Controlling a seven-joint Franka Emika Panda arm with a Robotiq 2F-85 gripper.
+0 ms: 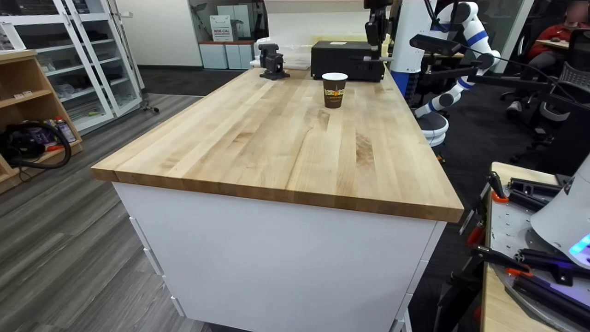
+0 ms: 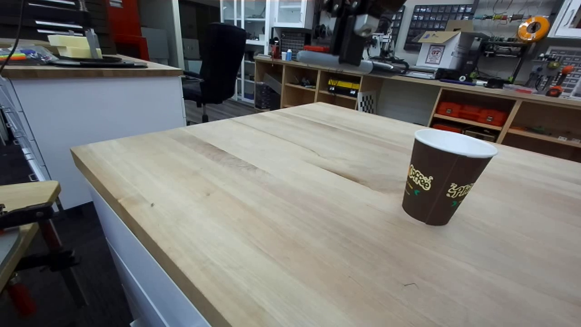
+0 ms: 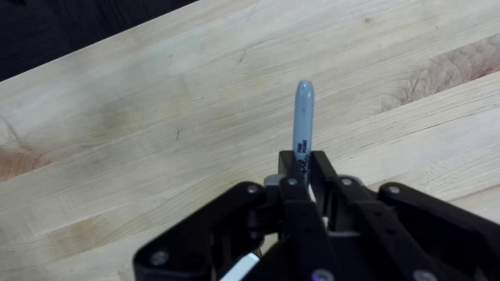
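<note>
A grey-blue marker (image 3: 303,117) sticks out from between the fingertips of my gripper, which is shut on it, in the wrist view. Its rounded end points away from the gripper over bare wood. From exterior view 1, the gripper (image 1: 375,50) is at the far right of the table, in front of a black box, with the marker (image 1: 378,58) level across its fingertips. In exterior view 2 the gripper (image 2: 349,46) hangs above the tabletop at the upper edge. A brown paper cup (image 2: 446,180) with a white rim stands upright on the table, apart from the gripper.
The wooden tabletop (image 1: 276,149) is mostly clear. At its far end are the black box (image 1: 340,61) and a small black device (image 1: 272,62). A table edge drops to dark floor (image 3: 61,32) in the wrist view's upper left.
</note>
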